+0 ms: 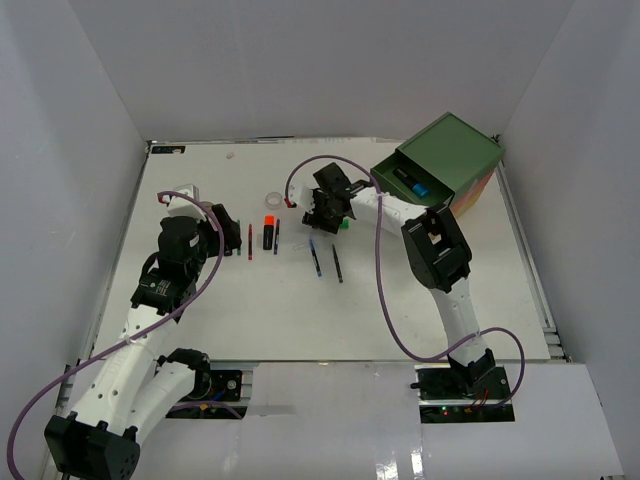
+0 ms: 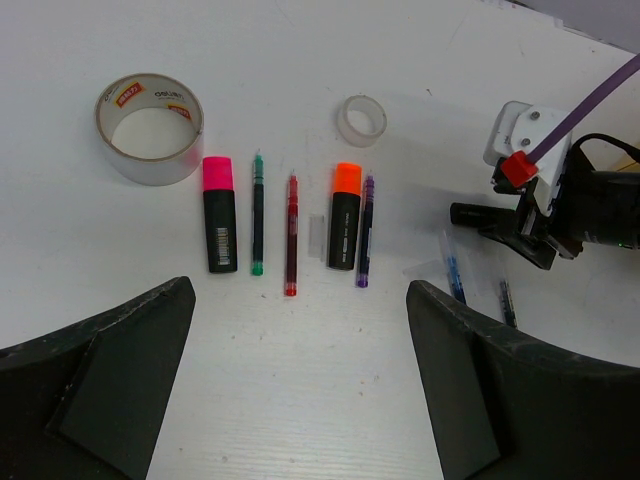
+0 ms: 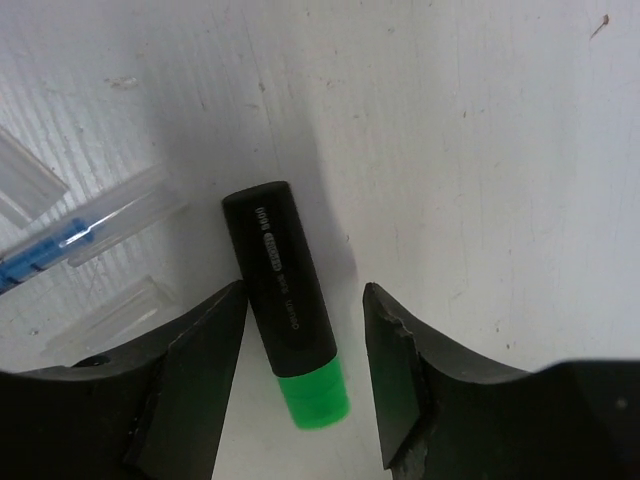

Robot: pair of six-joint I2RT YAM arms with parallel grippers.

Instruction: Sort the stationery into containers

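Observation:
In the right wrist view a black highlighter with a green cap [image 3: 280, 285] lies between the spread fingers of my right gripper, near the left finger; whether they touch I cannot tell. My left gripper hangs open and empty over the left side. Beyond it lie a pink-capped highlighter [image 2: 220, 215], a green pen [image 2: 258, 215], a red pen [image 2: 292, 235], an orange-capped highlighter [image 2: 344, 215] and a purple pen [image 2: 366, 230]. A blue pen [image 1: 315, 257] and a dark pen [image 1: 337, 263] rest below the right gripper. The green box's open drawer [image 1: 385, 178] contains a blue-capped highlighter [image 1: 410, 183].
Two tape rolls, one large [image 2: 150, 130] and one small [image 2: 361, 121], lie at the back. The green box [image 1: 450, 150] stands at the back right, close to the right arm. The front of the table [image 1: 280, 325] is clear.

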